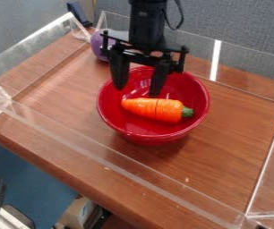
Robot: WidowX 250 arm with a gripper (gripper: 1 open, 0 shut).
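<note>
A red bowl (pixel 149 135) stands in the middle of the wooden table, holding an orange toy carrot (pixel 154 108) with a green top at its right end. My black gripper (pixel 140 82) hangs over the back part of the bowl, above the carrot, its two fingers spread apart and open with nothing seen between them. A purple round object (pixel 101 46) sits behind the bowl to the left, partly hidden by the gripper.
Clear plastic walls run around the table (pixel 55 98)'s edges. The wood left and right of the bowl is clear. Some clutter lies on the floor below the front left edge.
</note>
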